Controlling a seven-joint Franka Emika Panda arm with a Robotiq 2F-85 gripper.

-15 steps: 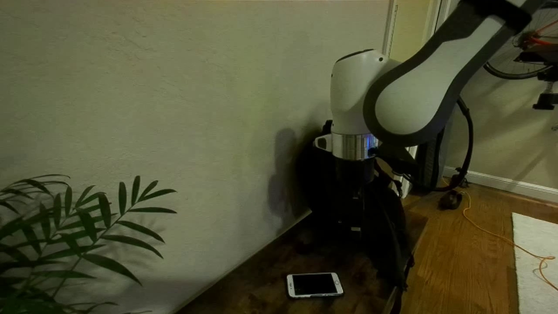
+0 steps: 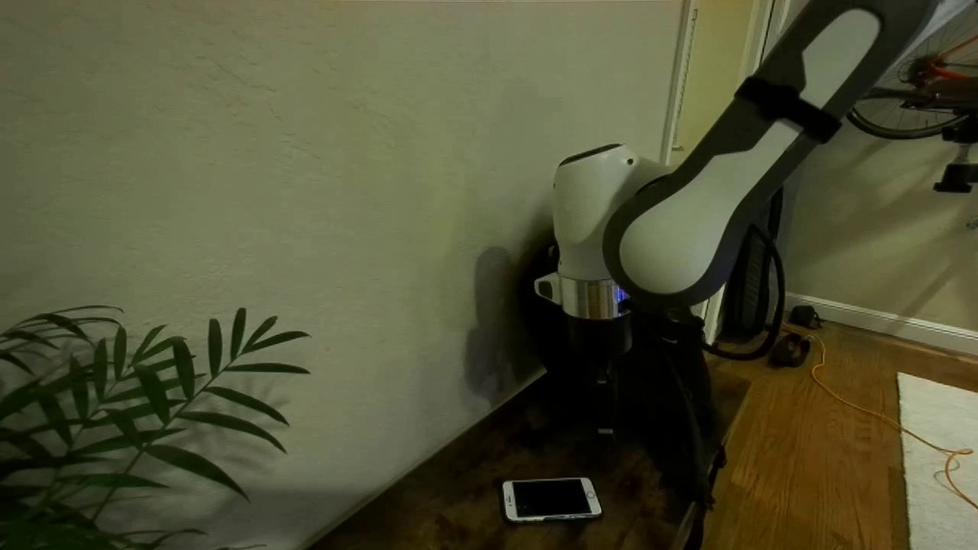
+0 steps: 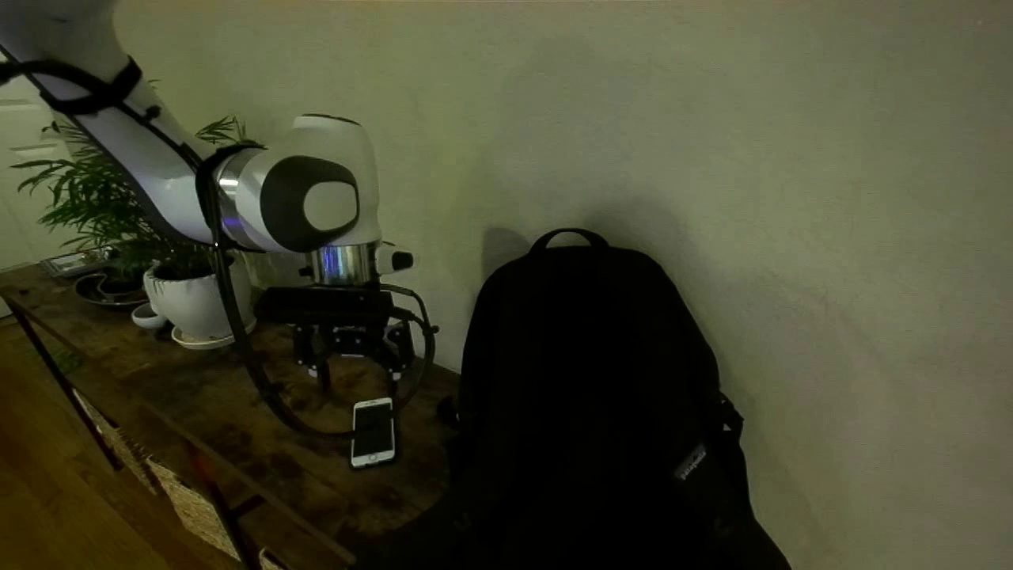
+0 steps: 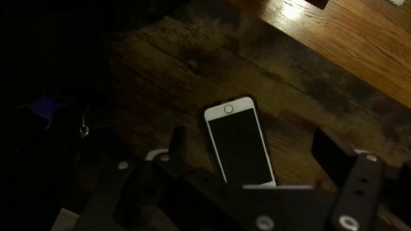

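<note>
A white-framed phone (image 4: 240,144) with a dark screen lies flat on the brown wooden table (image 4: 185,63), its round home button showing. My gripper is open, pointing down, with its two fingers wide apart on either side of the phone in the wrist view. Exterior view 2 has the gripper (image 3: 358,385) over the table near the far end of the phone (image 3: 373,432). No object is held. The gripper's body hides the phone's lower end in the wrist view. Against the dark backpack, the fingers are hard to make out in exterior view 1.
A large black backpack (image 3: 589,399) stands on the table close to the arm, against the wall (image 3: 855,285). Farther along the table is a plant in a white pot (image 3: 195,299). A cable (image 3: 252,361) loops down beside the gripper. Bare tabletop surrounds the phone.
In exterior view 1 the arm has come lower and shifted left, bringing the gripper closer to the phone. The phone and backpack stay where they were.
</note>
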